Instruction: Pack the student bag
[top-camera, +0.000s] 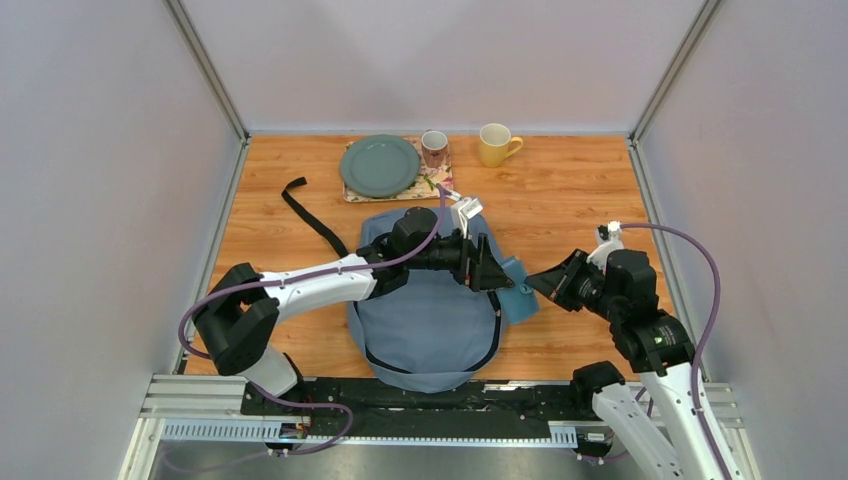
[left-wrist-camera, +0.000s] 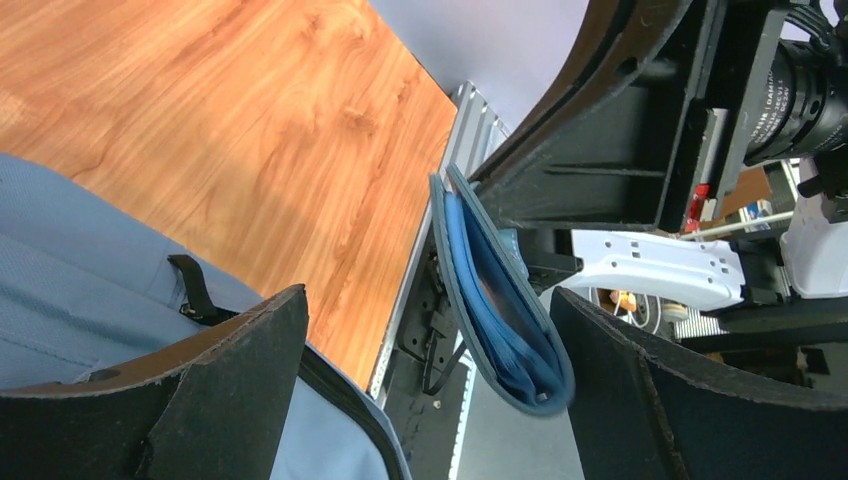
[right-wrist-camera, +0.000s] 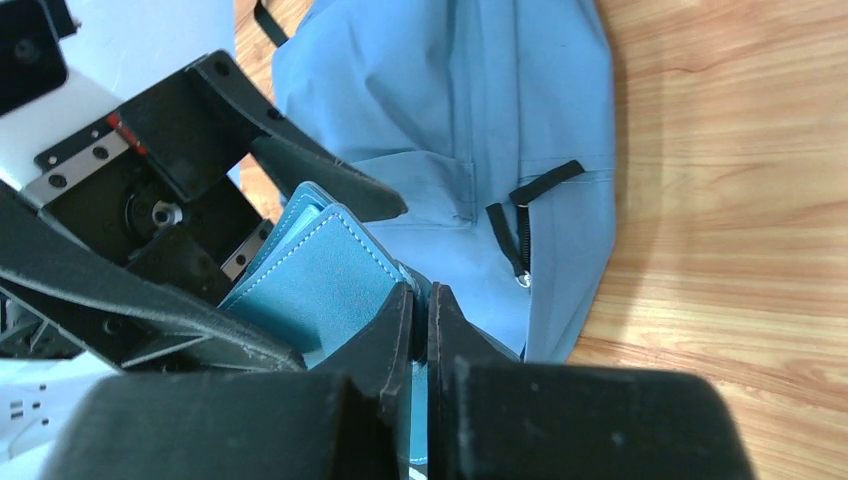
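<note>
A small blue stitched-edge notebook or case (top-camera: 519, 303) hangs between my two arms, over the right edge of the blue bag (top-camera: 425, 325). My right gripper is shut on its edge. Open, my left gripper has its fingers spread on either side of the notebook (left-wrist-camera: 497, 322). In the right wrist view the left fingers (right-wrist-camera: 325, 183) straddle the notebook (right-wrist-camera: 315, 285); whether they touch it I cannot tell. The bag (right-wrist-camera: 400, 110) lies flat, with a black zipper strip (right-wrist-camera: 524, 235) along one side.
At the back stand a grey-green plate (top-camera: 380, 166) and a patterned cup (top-camera: 434, 150) on a floral tray (top-camera: 432, 185), with a yellow mug (top-camera: 493, 147) beside them. A black strap (top-camera: 313, 220) trails from the bag. Bare wood (top-camera: 575, 195) is free at the right.
</note>
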